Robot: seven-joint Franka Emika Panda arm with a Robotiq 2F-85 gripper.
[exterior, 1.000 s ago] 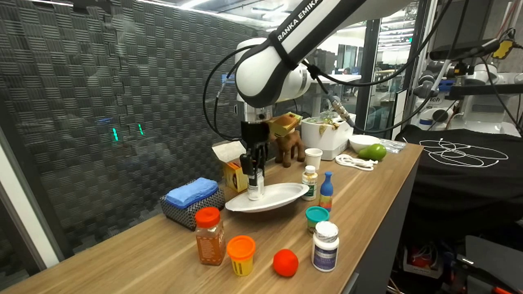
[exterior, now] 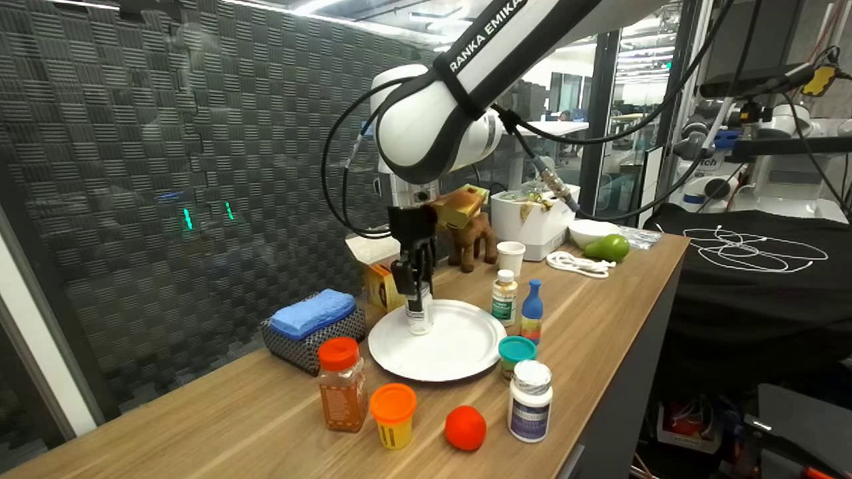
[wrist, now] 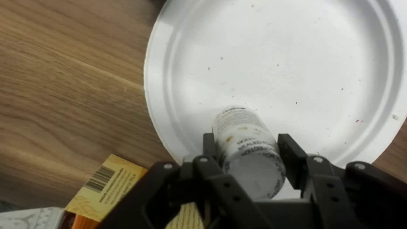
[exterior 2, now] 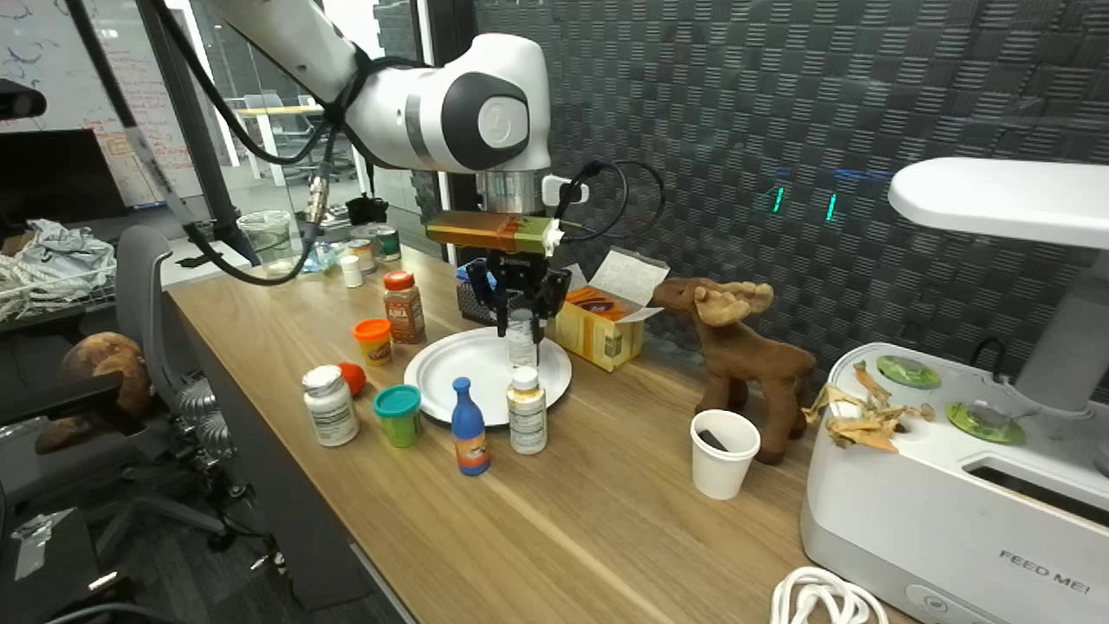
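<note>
A white bottle with a printed label (wrist: 248, 147) is held between the fingers of my gripper, which is shut on it. In the wrist view the bottle leans away from the camera over the near rim of a white round plate (wrist: 297, 45). Exterior view 1 has the gripper (exterior: 417, 291) coming straight down, with the bottle's lower part (exterior: 419, 320) over the plate's back left area. The plate (exterior: 447, 355) lies flat on the table there. Whether the bottle's base touches the plate I cannot tell.
Around the plate stand a red-capped spice jar (exterior: 343, 391), an orange tub (exterior: 393, 415), a red ball (exterior: 464, 428), a teal-lidded tub (exterior: 516, 355), two other pill bottles and a blue bottle (exterior: 532, 311). Close behind is an open yellow box (exterior 2: 600, 331). Table front left is clear.
One second ago the plate was tilted, its front edge raised off the table; now it lies flat. My gripper and the bottle have shifted only slightly, the bottle still in its grasp.
</note>
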